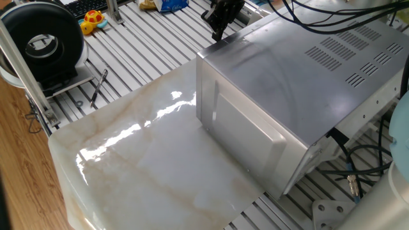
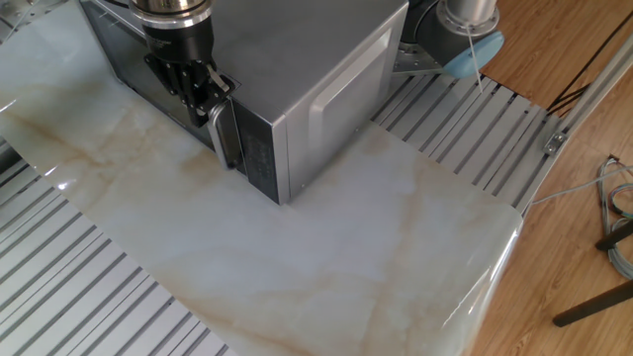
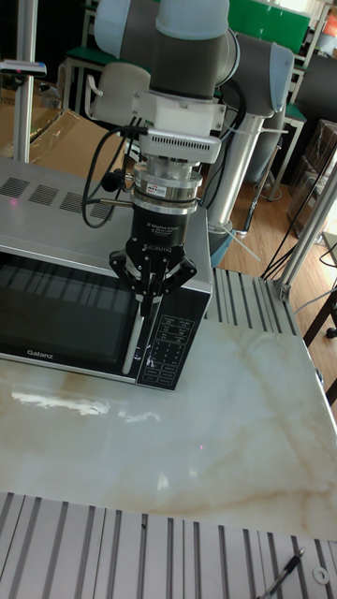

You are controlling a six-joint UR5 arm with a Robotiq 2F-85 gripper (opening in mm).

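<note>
A silver microwave with a dark front stands on the marbled sheet, its door closed as far as I can see. The upright door handle runs beside the control panel. My black gripper points down at the handle's upper end, its fingers drawn close together. Whether the handle's top is between the fingertips or just beside them cannot be told. In exterior view 2 the gripper overlaps the top of the handle. Only part of the gripper shows past the microwave's top edge in exterior view 1.
In front of the microwave the marbled sheet is bare. Black cables hang over the microwave's top. A pen, a black spool and a yellow-orange toy are off to the side on the slatted table.
</note>
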